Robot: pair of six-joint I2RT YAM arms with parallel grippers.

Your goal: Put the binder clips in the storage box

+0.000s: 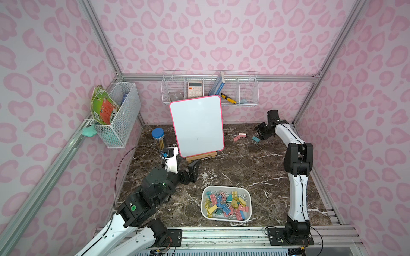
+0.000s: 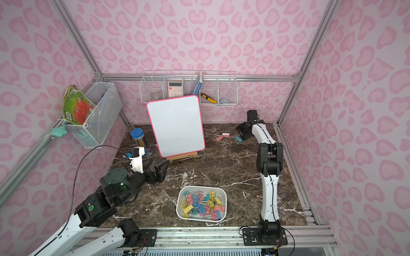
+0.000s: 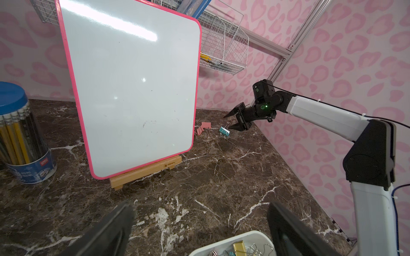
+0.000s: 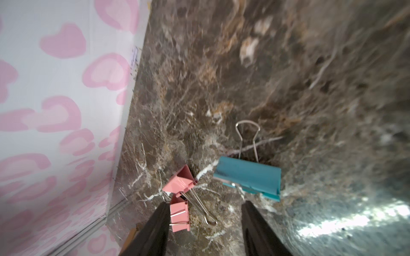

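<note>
A teal binder clip [image 4: 249, 175] lies on the dark marble table at the back right, its wire handle pointing away from the fingers in the right wrist view. Left of it, two pink binder clips [image 4: 179, 183] lie touching or nearly so. My right gripper is part open just short of the teal clip, nothing between its fingers. The white storage box [image 1: 204, 204], at the front middle, holds many clips in several colours. My left gripper stands open and empty above the table, left of and behind the box.
A whiteboard [image 1: 197, 125] on a wooden stand rises at the middle back. Beside it on the left is a blue-lidded pencil jar [image 1: 158, 137]. Wire baskets [image 1: 243, 90] hang on the back and left walls. Between box and loose clips the table is clear.
</note>
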